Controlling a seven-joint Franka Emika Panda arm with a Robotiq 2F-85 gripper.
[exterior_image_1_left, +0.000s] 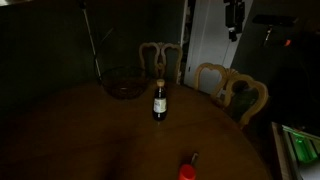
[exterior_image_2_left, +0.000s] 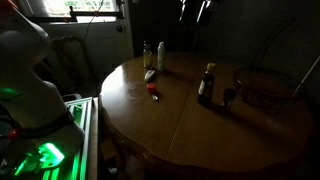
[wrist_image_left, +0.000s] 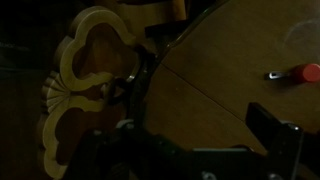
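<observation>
A dark bottle with a pale label (exterior_image_1_left: 160, 104) stands upright on the brown round table (exterior_image_1_left: 100, 135). Nearer the front in that view lies a small red object (exterior_image_1_left: 187, 172) with a short metallic end; the wrist view shows the same red object (wrist_image_left: 306, 73) at its right edge. My gripper is open and high above the table's edge, with nothing visible between its dark fingers. In exterior view 1 the gripper (exterior_image_1_left: 234, 30) hangs at the upper right, well apart from the bottle and red object. Dim light hides the finer details.
A dark wire basket (exterior_image_1_left: 125, 83) sits behind the bottle. Exterior view 2 shows a yellowish bottle (exterior_image_2_left: 147, 55) and a pale bottle (exterior_image_2_left: 161, 56) towards the far edge. Wooden chairs (exterior_image_1_left: 211, 79) stand around the table.
</observation>
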